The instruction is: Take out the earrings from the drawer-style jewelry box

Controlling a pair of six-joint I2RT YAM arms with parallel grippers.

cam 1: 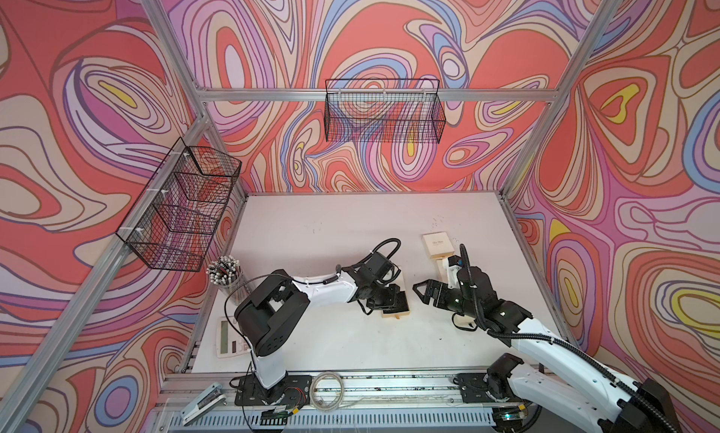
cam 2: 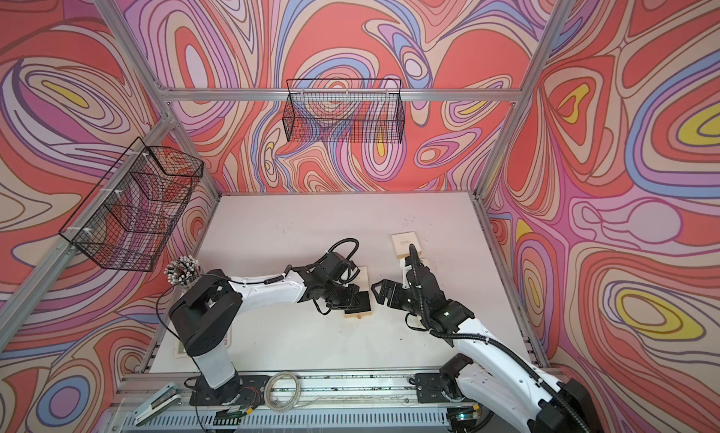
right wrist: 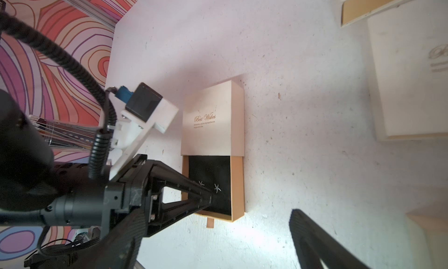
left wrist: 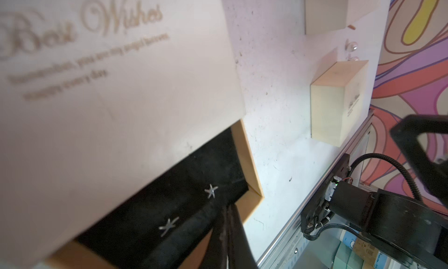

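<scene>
The cream jewelry box (right wrist: pixel 212 119), marked "Best Wishes", lies on the table with its drawer (right wrist: pixel 237 189) pulled partway out toward the front. On the drawer's black lining sit two silver star-shaped earrings (left wrist: pixel 211 191), clear in both wrist views. My left gripper is shut at the drawer's front end, its fingertips together beside the earrings. No earring shows between them. To the box's right, above the table, my right gripper stands open and empty, with the left arm's fingers (right wrist: pixel 189 206) visible past it.
More cream boxes (cam 1: pixel 438 244) stand on the right side of the table, partly behind the right arm. Small pearl-like pieces (left wrist: pixel 351 46) lie between two of them. A cup of brushes (cam 1: pixel 225 272) and a calculator (cam 1: pixel 230 337) are at the left. The back of the table is free.
</scene>
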